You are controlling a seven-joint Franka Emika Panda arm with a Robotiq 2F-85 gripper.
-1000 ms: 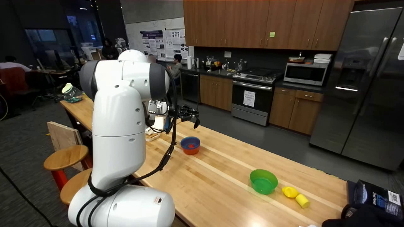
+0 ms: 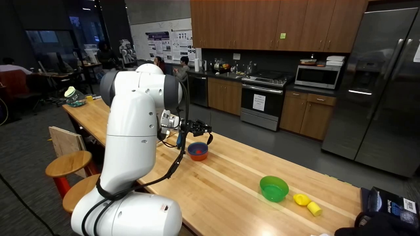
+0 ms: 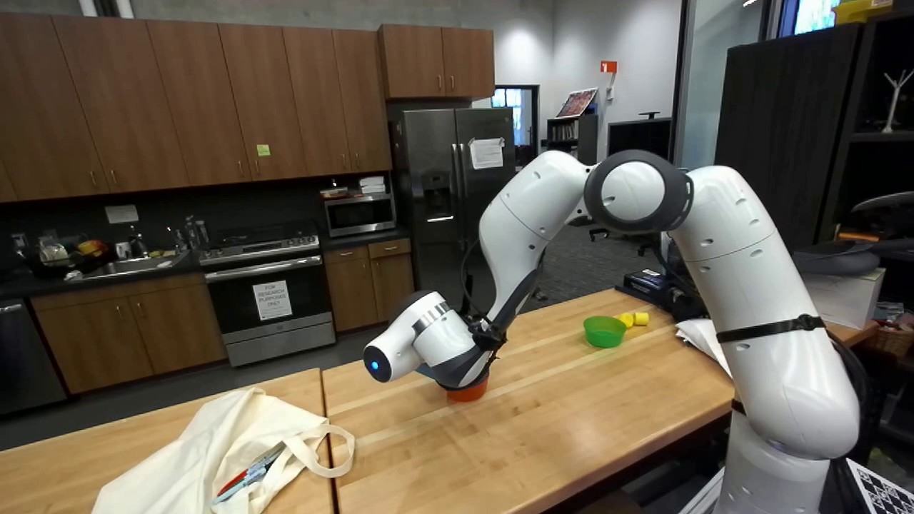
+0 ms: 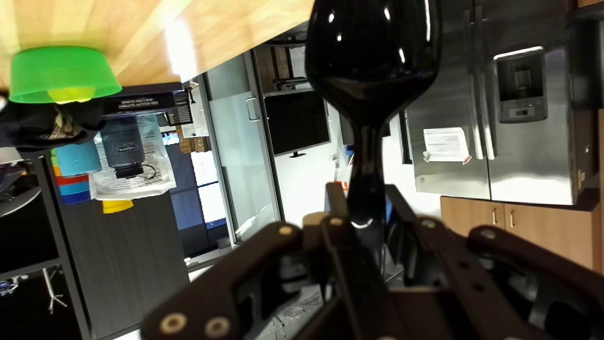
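A black spoon point(image 4: 371, 62) with a shiny rounded bowl stands out from my gripper, which is shut on its handle. In exterior view 1 the spoon point(image 2: 210, 139) hangs down from the gripper's end, just above and beside a blue bowl point(image 2: 197, 147) nested in an orange-red bowl point(image 2: 199, 157). Something red lies inside the blue one. Part of the orange bowl point(image 3: 469, 393) shows under the arm in exterior view 2, where the fingers are hidden. A green bowl point(image 2: 274, 189) stands farther along the table, and it also appears in the wrist view.
Two yellow objects point(image 2: 302, 199) lie beside the green bowl. A cream cloth bag point(image 3: 210, 450) rests on the adjoining table. Boxed items point(image 2: 394, 204) sit at the far end. Between the nested bowls and the green bowl the wooden table point(image 2: 232, 181) is clear.
The arm has swung rightward in exterior view 1, and the gripper has come lower with the spoon, closer to the nested bowls. The bowls have not moved.
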